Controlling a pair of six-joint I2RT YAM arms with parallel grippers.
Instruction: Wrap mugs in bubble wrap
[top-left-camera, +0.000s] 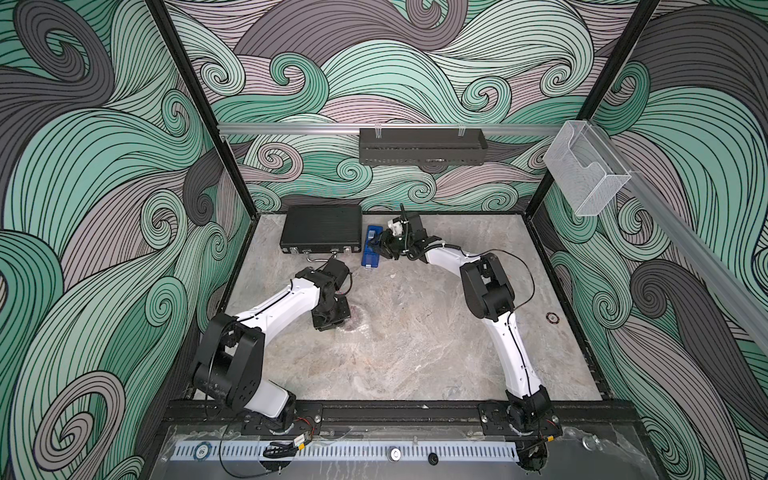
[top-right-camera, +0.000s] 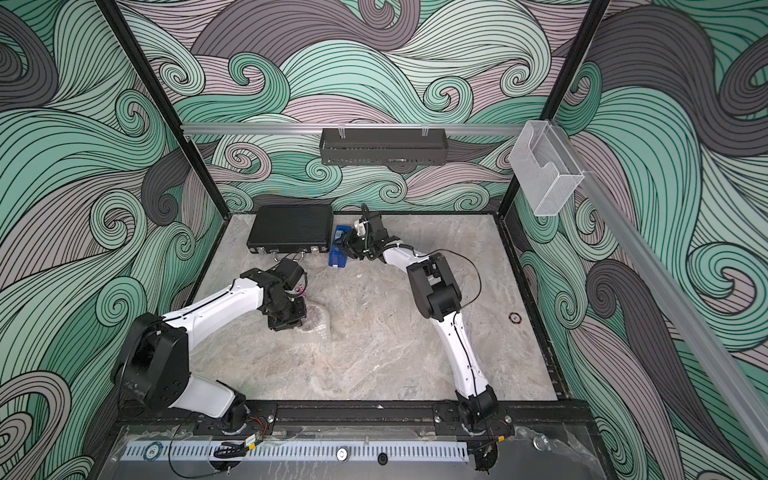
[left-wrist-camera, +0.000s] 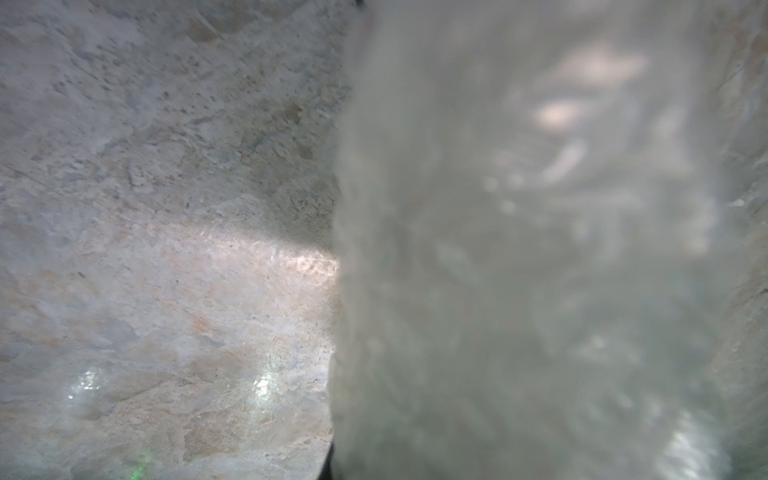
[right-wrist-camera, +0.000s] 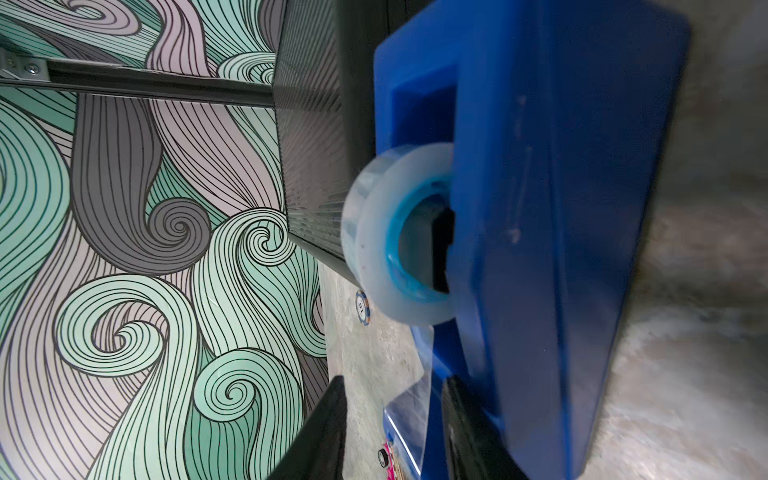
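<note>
A blue tape dispenser (right-wrist-camera: 560, 200) holds a roll of clear tape (right-wrist-camera: 374, 232) on the table. A free strip of tape (right-wrist-camera: 412, 412) extends from it in the right wrist view. My right gripper is at the strip, its two fingers apart, one to each side of it; contact cannot be told. At the left, my left gripper (top-right-camera: 297, 318) is low over the table, shut on clear bubble wrap (top-right-camera: 317, 313). In the left wrist view that bubble wrap (left-wrist-camera: 520, 264) is close and blurred, and no mug can be made out. The left fingertips are mostly hidden.
A black briefcase (top-left-camera: 322, 228) lies at the back left, close beside the dispenser. A dark ring (top-left-camera: 553, 317) rests near the right edge. A wire-mesh holder (top-left-camera: 584, 168) hangs on the right rail. The centre and front right of the table are clear.
</note>
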